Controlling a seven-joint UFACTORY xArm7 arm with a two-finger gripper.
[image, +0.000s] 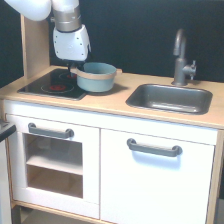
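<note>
A blue-grey pot (97, 78) sits at the back left of the toy kitchen, by the right side of the black stove (54, 84). The arm reaches down from the top left, and my gripper (73, 68) is low at the pot's left side, where its near handle lies. The fingers are small and dark here, so whether they are closed around that handle is unclear. A second handle sticks out on the pot's far right.
To the right are a metal sink (170, 98) and its grey faucet (181, 60). Bare wooden counter (122, 92) lies between pot and sink. Below, an oven door with a window and a white door (155, 180) have dark handles.
</note>
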